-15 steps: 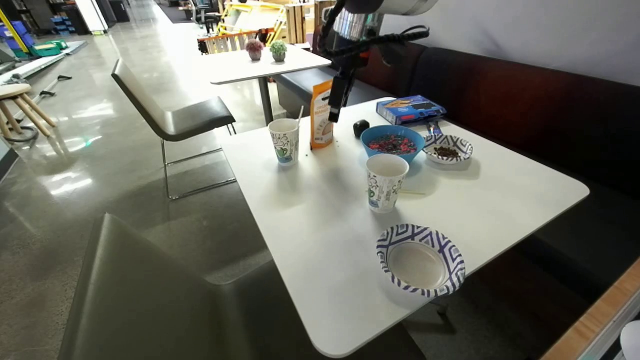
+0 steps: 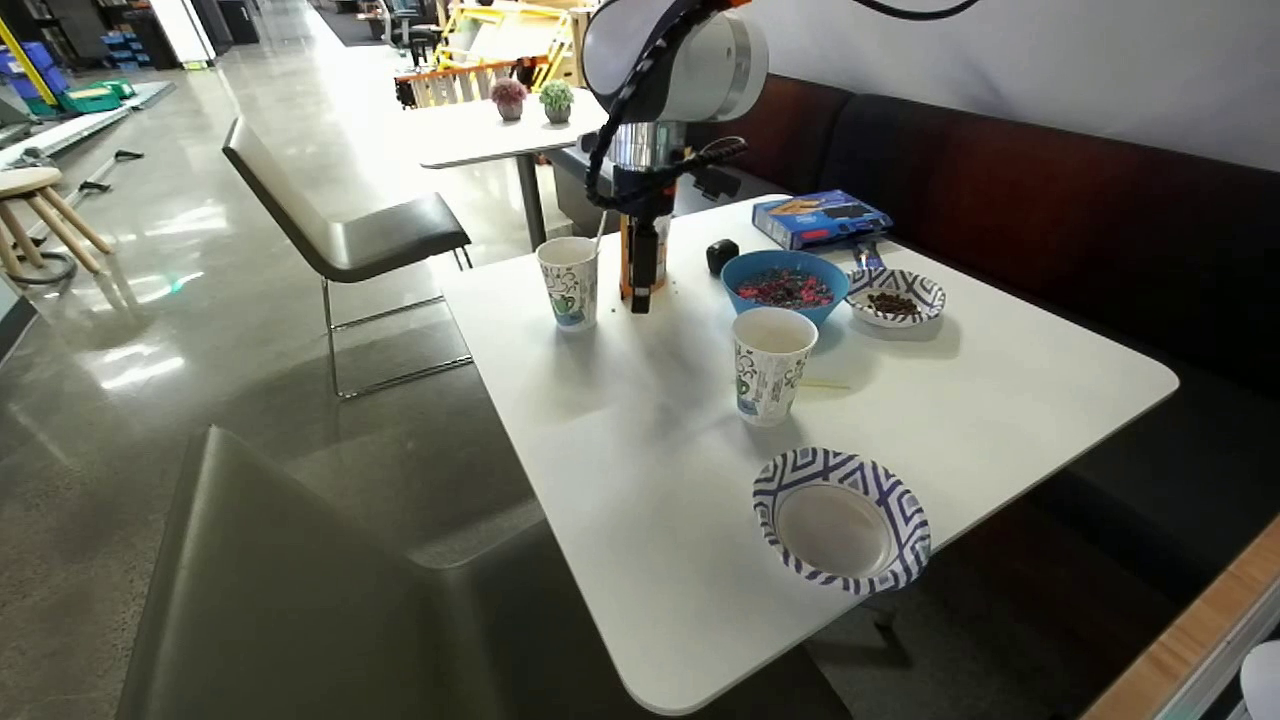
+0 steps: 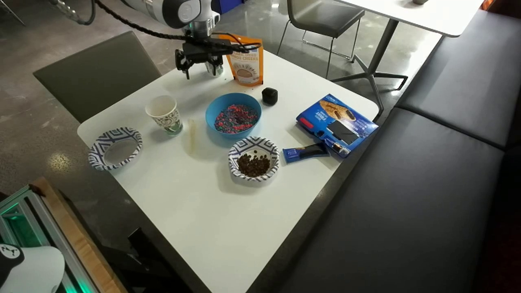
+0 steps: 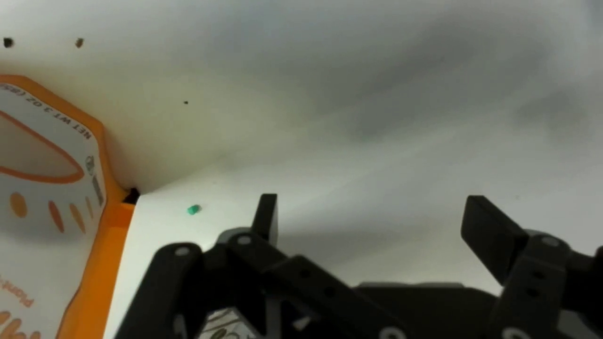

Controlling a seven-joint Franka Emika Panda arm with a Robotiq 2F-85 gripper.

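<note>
My gripper [image 3: 200, 74] hangs above the far part of the white table, its fingers well apart. Only bare table shows between the fingertips in the wrist view. An orange pouch [image 3: 247, 69] stands upright beside it; part of that pouch [image 4: 51, 192] fills the left of the wrist view. Close by is a patterned paper cup [image 2: 569, 286] with a thin stick in it, partly behind the gripper in exterior view 2. A second paper cup [image 2: 770, 372] stands nearer the table's middle. A blue bowl [image 3: 211, 113] holds red and dark bits.
One patterned bowl [image 3: 233, 156] contains brown pieces; another bowl [image 2: 840, 528], seemingly empty, sits at the table edge. A blue box [image 3: 337, 124], a blue packet [image 3: 305, 153], a small black object [image 3: 269, 96] and a pale stick [image 3: 192, 136] lie about. Free table [image 3: 210, 219] stretches beyond them.
In exterior view 1 my gripper has come down and to the left. It now covers most of the orange pouch there. The table's objects have not moved.
</note>
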